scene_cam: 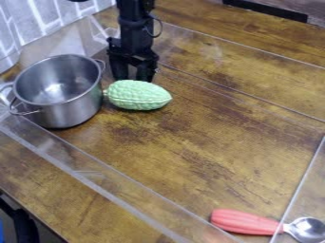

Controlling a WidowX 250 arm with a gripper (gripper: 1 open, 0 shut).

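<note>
My black gripper [132, 66] is low at the back left, just behind a pale green textured oblong object [140, 95] like a bitter melon. Whether its fingers are open or shut is hard to make out against the dark arm. A steel pot [59, 102] with side handles stands at the left, close beside the green object and the gripper.
A red-handled scoop [248, 223] lies at the front right. Clear strips or panels run along the left, back and right of the wooden table [216, 142]. The middle and right are mostly free.
</note>
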